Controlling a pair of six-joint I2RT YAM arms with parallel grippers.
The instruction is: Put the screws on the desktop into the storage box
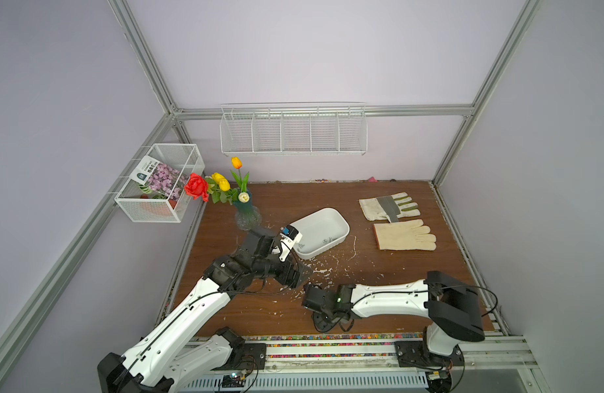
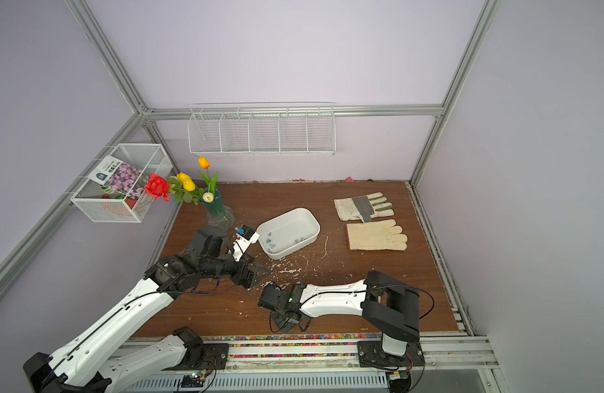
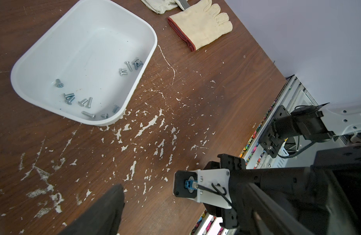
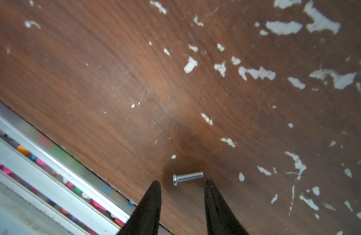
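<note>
A single silver screw (image 4: 187, 177) lies on the brown desktop near its front edge, just beyond the fingertips of my right gripper, which are parted with nothing between them. The white storage box (image 3: 86, 58) holds several screws (image 3: 89, 102) on its floor. My left gripper hovers beside the box's near side, open and empty, with the right arm below it in its wrist view.
A vase of flowers (image 1: 248, 213) stands behind the left arm. Two gloves (image 1: 404, 235) lie at the back right. A wire basket (image 1: 159, 206) hangs on the left. The desktop's right middle is clear.
</note>
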